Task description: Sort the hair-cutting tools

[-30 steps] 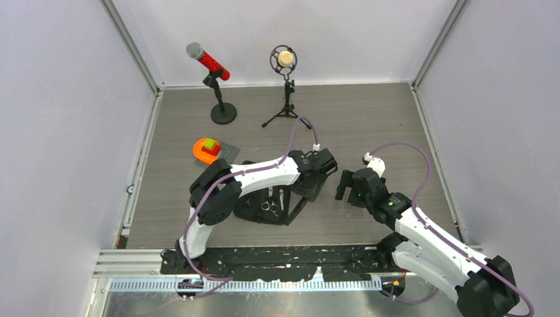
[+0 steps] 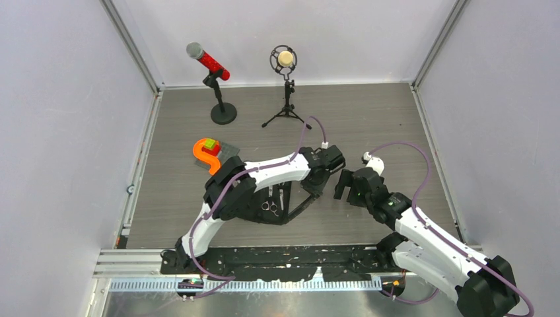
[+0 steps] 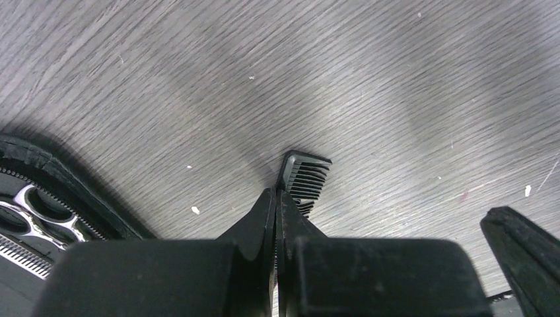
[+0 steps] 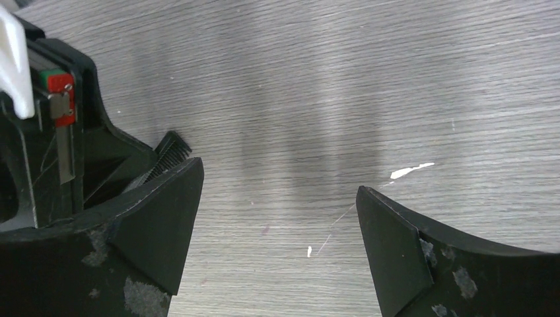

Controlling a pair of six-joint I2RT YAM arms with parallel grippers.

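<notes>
The black comb (image 3: 300,175) lies on the table; in the left wrist view its end shows just beyond my left gripper, and the rest is mostly covered. That gripper's fingers are pressed together with nothing between them, and the comb is outside them. In the right wrist view, the comb (image 4: 173,149) pokes out beside the left gripper. My right gripper stands wide apart over bare table. Scissors (image 3: 43,214) lie in the black zip case (image 3: 99,198) at the left, alongside a toothed metal blade (image 3: 24,255); the top view shows the scissors (image 2: 270,207) too.
A red microphone (image 2: 212,63) on a stand and a tripod microphone (image 2: 287,86) stand at the back. An orange toy piece (image 2: 207,158) sits on a grey plate at the left. Clear table lies at the back right.
My left gripper has shifted right in the top view. Its fingers have just closed without getting hold of the black comb. The comb is now mostly hidden behind it. The right arm has hardly moved.
</notes>
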